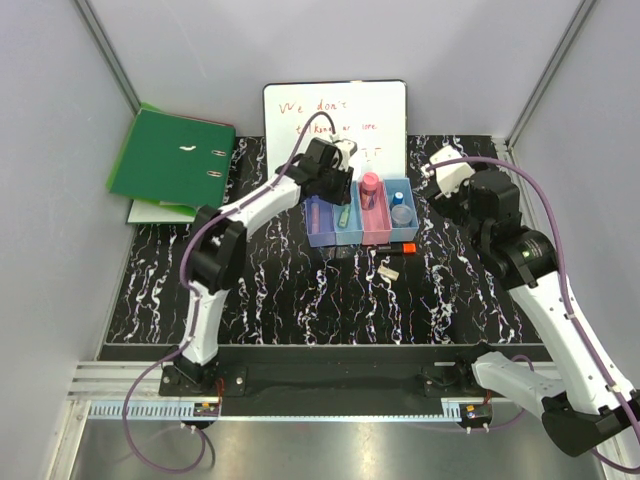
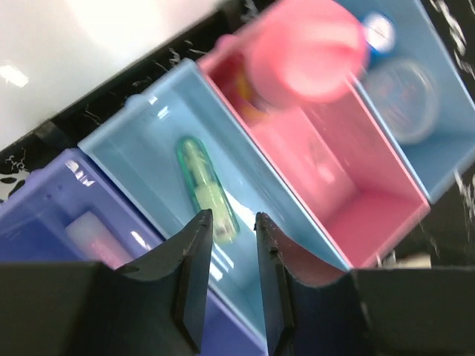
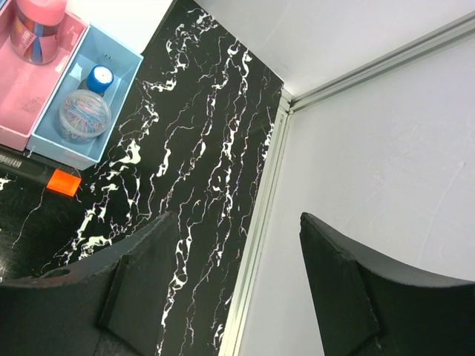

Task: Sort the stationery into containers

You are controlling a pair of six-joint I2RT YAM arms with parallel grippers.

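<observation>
My left gripper hangs over the middle light-blue bin, part open with nothing seen between its fingers; a green stick-shaped item lies in that bin below. The purple bin holds a pink item. The pink bin holds a pink-lidded jar. The right blue bin holds a blue-capped bottle and a clear round container. My right gripper is open and empty over the right side of the table.
A black stick with an orange end and a small pale block lie in front of the bins. Green binders are at the back left, a whiteboard behind the bins. The front table is otherwise clear.
</observation>
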